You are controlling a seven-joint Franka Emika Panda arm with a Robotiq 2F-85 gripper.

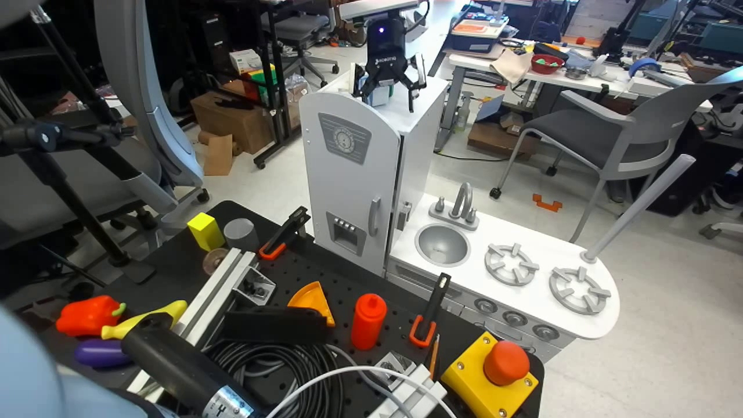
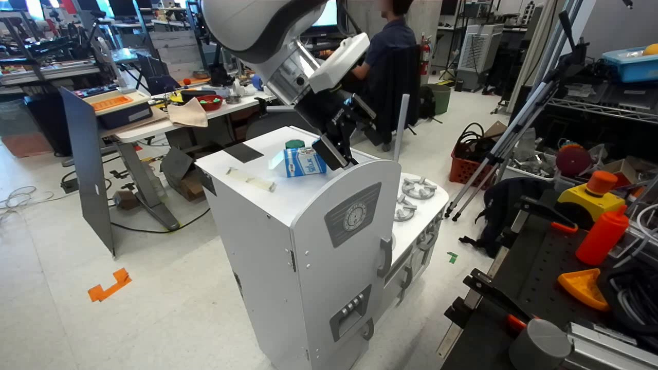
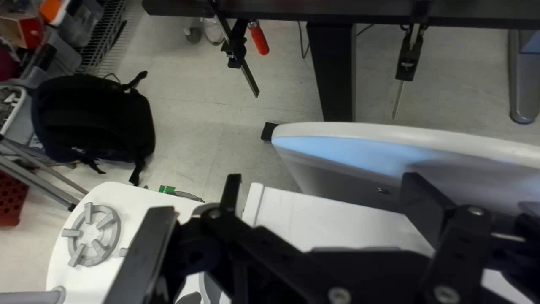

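A white toy fridge door stands slightly ajar, with a dark gap along its handle side. Over the fridge top, close behind the door's arched edge, my gripper is spread open. In the wrist view, the gripper has nothing between its fingers, and its right finger overlaps the inner face of the door; whether they touch I cannot tell. A blue and white carton lies on the fridge top beside the gripper, with something green behind it.
Attached to the fridge is a low counter with a sink and two burners. A black pegboard table faces the door, holding a red bottle, toy vegetables and clamps. Bare floor separates table and fridge.
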